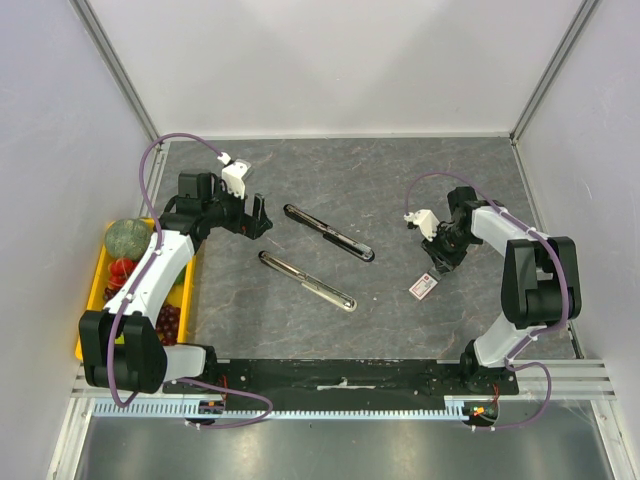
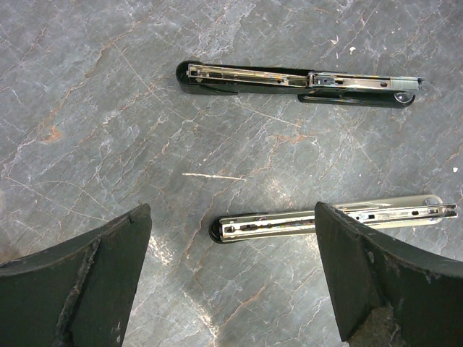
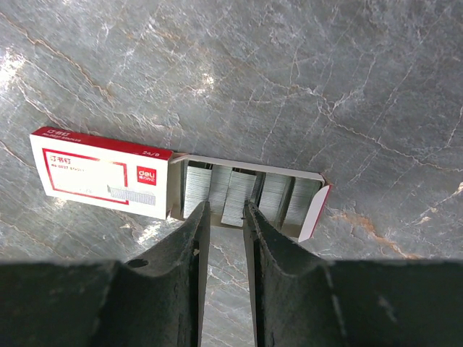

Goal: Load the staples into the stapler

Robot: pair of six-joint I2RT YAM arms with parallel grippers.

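Observation:
Two opened staplers lie on the grey table: a black one (image 1: pixel 330 234) (image 2: pixel 268 78) and a white-and-black one (image 1: pixel 307 281) (image 2: pixel 278 223), their metal rails showing. My left gripper (image 1: pixel 255 218) hangs open left of them, nothing between its fingers. To the right, the red-and-white staple box (image 1: pixel 423 286) (image 3: pixel 105 173) has its inner tray (image 3: pixel 300 172) slid out, with several grey staple strips side by side. At the tray, my right gripper is closed in on a slightly tilted strip (image 3: pixel 239 195); contact on its left side is hard to make out.
A yellow basket (image 1: pixel 186 312) of fruit stands at the far left, partly under the left arm. The table is bare behind the staplers and between them and the staple box. White walls (image 1: pixel 330 70) bound the back and sides.

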